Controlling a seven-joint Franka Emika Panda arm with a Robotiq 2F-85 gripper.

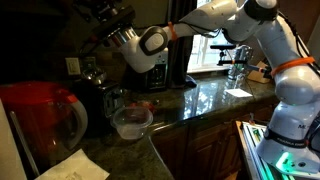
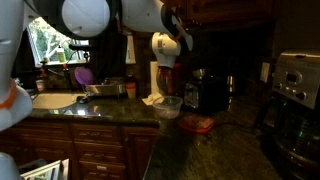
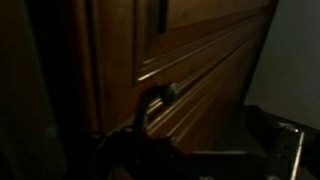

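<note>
Near the dark upper cabinets, my gripper is raised high above the counter, at the top left of the first exterior view. The wrist view shows a brown wooden cabinet door with a small dark knob on it. Dark fingers stand well apart at the lower part of that view, so the gripper looks open. Its left finger is close to the knob; whether they touch is too dark to tell. Nothing shows held between the fingers.
Below on the counter are a clear bowl, a red item and a black toaster. A red, round-fronted appliance and a white paper are at the left. The near counter is mostly bare.
</note>
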